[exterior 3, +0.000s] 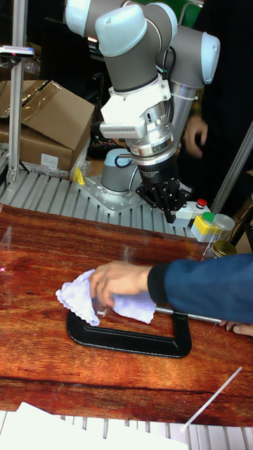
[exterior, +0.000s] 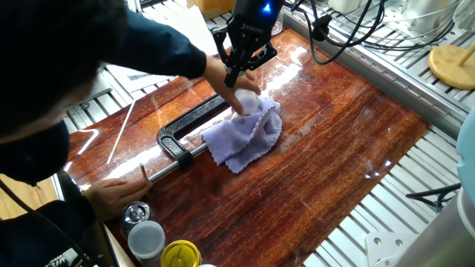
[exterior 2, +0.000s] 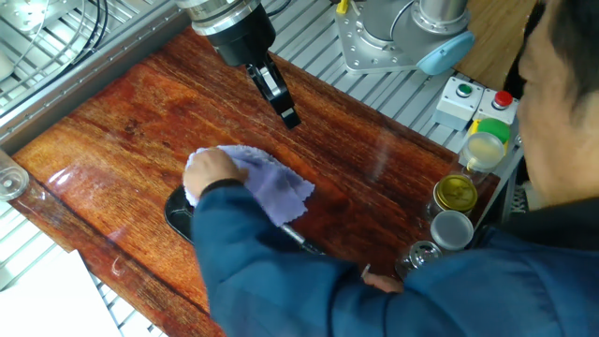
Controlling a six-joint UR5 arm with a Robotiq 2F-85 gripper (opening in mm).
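My gripper (exterior: 232,77) hangs above the table, its fingertips together with nothing visible between them. In exterior view 2 the gripper (exterior 2: 291,120) is seen nearly edge-on, apart from the cloth and the clamp. A crumpled lilac cloth (exterior: 239,145) lies partly over a black C-shaped clamp (exterior: 174,135). A person's hand (exterior 3: 119,280) reaches onto the cloth; under the fingers in exterior view 1 is a pale, see-through round object (exterior: 247,102), mostly covered. The other hand (exterior: 111,197) rests near the clamp's rod end.
Several jars, including a yellow-lidded jar (exterior: 181,254) and a grey-lidded jar (exterior 2: 451,230), stand along one table edge near the person. A thin white stick (exterior 3: 211,397) lies on the wood. The person's arm (exterior 2: 253,271) crosses the table. Bare wood (exterior: 334,141) is open beyond the cloth.
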